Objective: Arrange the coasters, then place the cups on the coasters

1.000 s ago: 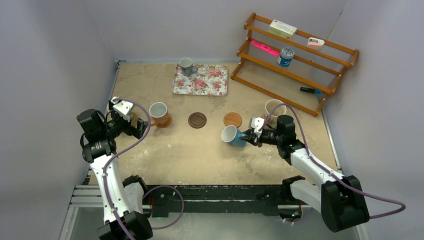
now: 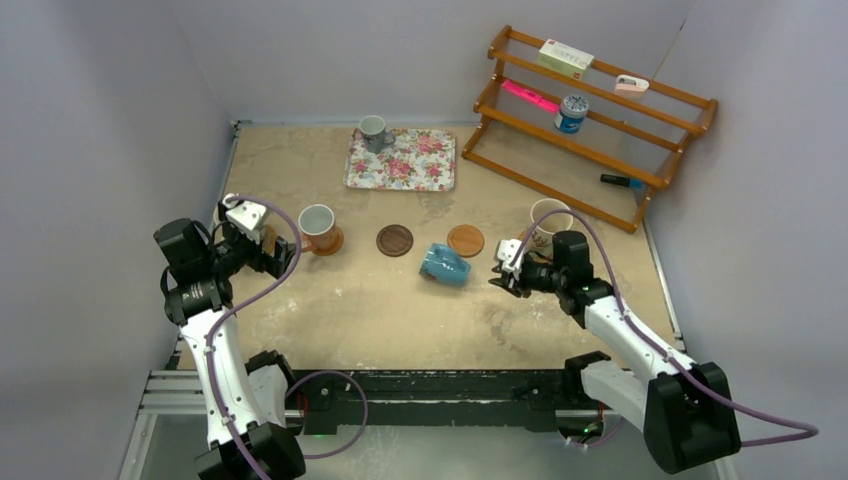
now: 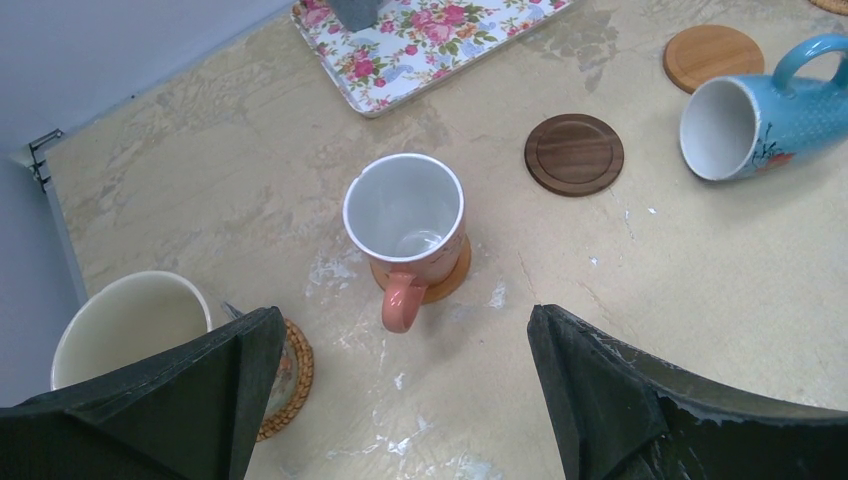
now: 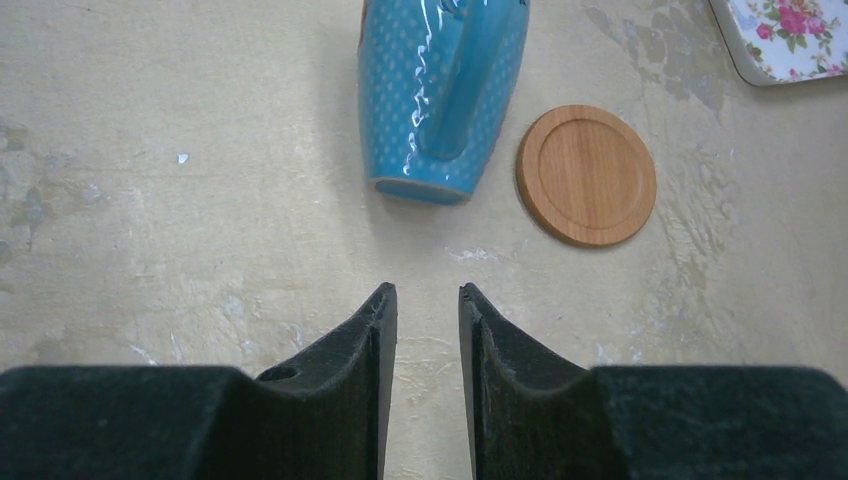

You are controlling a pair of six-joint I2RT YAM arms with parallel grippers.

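The blue mug (image 2: 446, 265) is tipped onto its side just in front of the light wooden coaster (image 2: 465, 240), off it. In the left wrist view the mouth of the blue mug (image 3: 740, 130) faces left. Seen from the right wrist, its base points toward my right gripper and its handle (image 4: 465, 90) is uppermost. That gripper is open by a narrow gap, with nothing between its fingers, apart from the mug. My left gripper is open wide at the left, near a pink mug (image 3: 420, 235); nothing is held in it.
A dark coaster (image 2: 394, 240) is left of the blue mug. Behind stands a floral tray (image 2: 420, 165) bearing a grey mug (image 2: 373, 133). A cream mug (image 2: 550, 216) sits behind the right arm, near a wooden rack (image 2: 560, 140). The front table area is bare.
The right gripper has come away from the mug. The blue mug has tipped over and shifted left, away from the fingers. The left arm looks unmoved.
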